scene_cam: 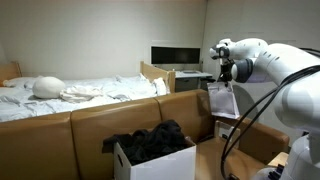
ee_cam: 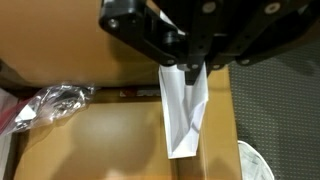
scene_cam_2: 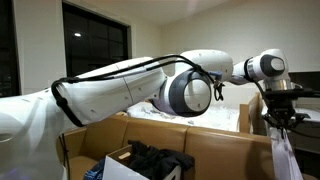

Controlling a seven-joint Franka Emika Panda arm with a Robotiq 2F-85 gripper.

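Observation:
A white cloth (scene_cam: 224,101) hangs down over the right end of the brown sofa. My gripper is shut on its upper end, as the wrist view shows, and the cloth (ee_cam: 182,118) falls away below the fingers as a narrow strip. In the second exterior view the same cloth (scene_cam_2: 286,158) hangs in a long fold beneath my gripper (scene_cam_2: 283,127). Whether its lower end touches the seat cannot be told.
On the sofa's near side stands a white box (scene_cam: 178,170) with a dark cloth (scene_cam: 150,142) heaped in it. A clear plastic bag (ee_cam: 55,105) and a white round thing (ee_cam: 254,162) lie below in the wrist view. The sofa back (scene_cam: 60,145) runs behind.

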